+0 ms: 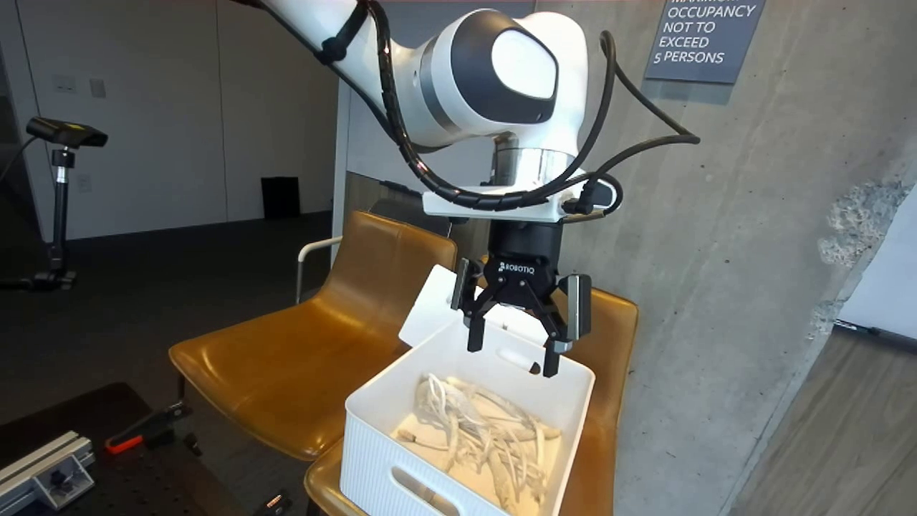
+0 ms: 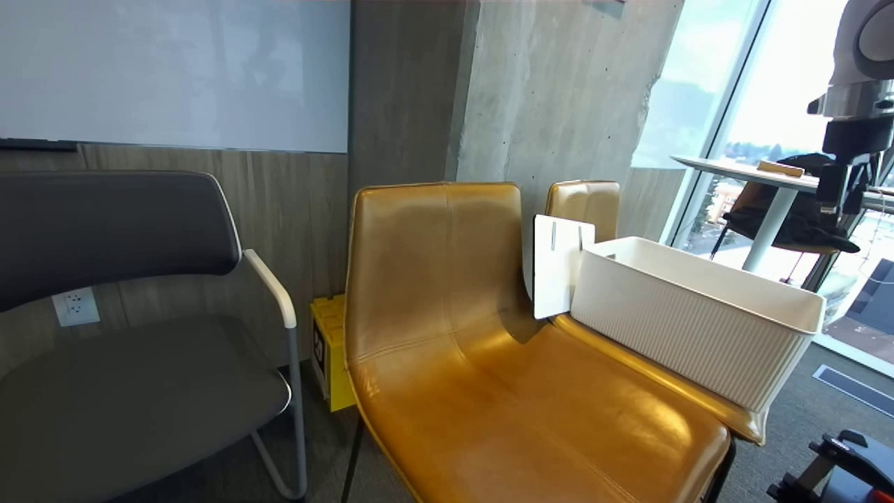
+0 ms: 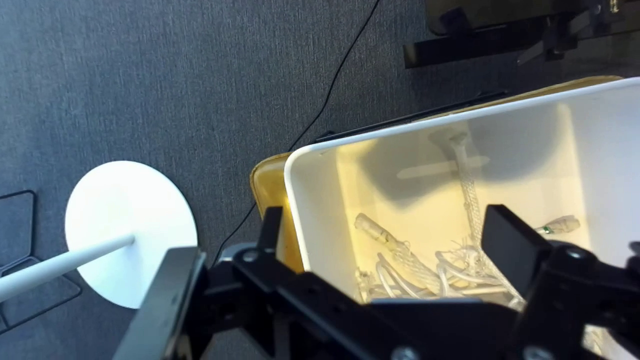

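Note:
My gripper (image 1: 513, 357) hangs fingers down above the far part of a white bin (image 1: 371, 440), open, with nothing between its fingers. Pale cables (image 1: 490, 434) lie tangled on the bin's floor, well below the fingertips. From the wrist, one finger (image 3: 510, 249) appears over the bin while the other finger (image 3: 271, 231) is near one of its long walls. Clear connector ends (image 3: 373, 227) of some cables show there, though my own gripper body hides part of the tangle. Exterior view 2 shows the bin (image 2: 687, 327) from the side, its contents hidden.
The bin sits on a tan chair (image 1: 615, 378), with a white lid (image 1: 427, 309) leaning behind it. Another tan chair (image 1: 266, 370) stands empty to the left. A concrete wall (image 1: 731, 258) rises at the right. The bin's walls stand around the cables.

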